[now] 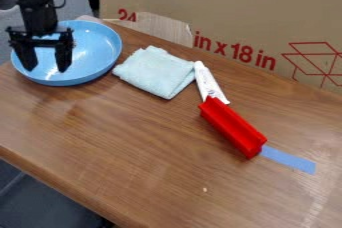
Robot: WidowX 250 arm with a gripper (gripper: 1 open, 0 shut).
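At the top left my black gripper (40, 52) hangs over a blue plate (92, 56), its two fingers spread open with nothing visible between them. To the right of the plate lies a folded pale blue cloth (152, 70). A white-handled object (209, 84), perhaps a knife, lies beside the cloth, and a red block-like object (231, 126) lies at the right, below it.
A large cardboard box (227, 12) stands along the back of the wooden table (147, 162). A strip of blue tape (289, 159) is on the right of the tabletop. The front and middle of the table are clear.
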